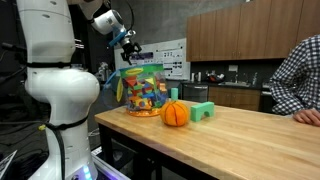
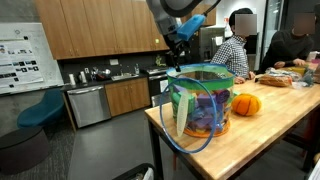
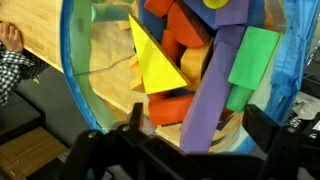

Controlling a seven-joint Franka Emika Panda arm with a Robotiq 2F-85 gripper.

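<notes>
A clear bag with a blue rim stands on the table, filled with colored blocks. Above its mouth hangs my gripper, open and pointing down, with nothing between its fingers. Looking down in the wrist view, I see a purple block below the gap between the fingertips. A yellow triangular block lies to its left and a green block to its right. Red and orange blocks sit around them, partly covered by one another.
An orange pumpkin and a light green arch-shaped block stand on the table beside the bag. The long wooden table top is mostly clear to the right. People are at the far side.
</notes>
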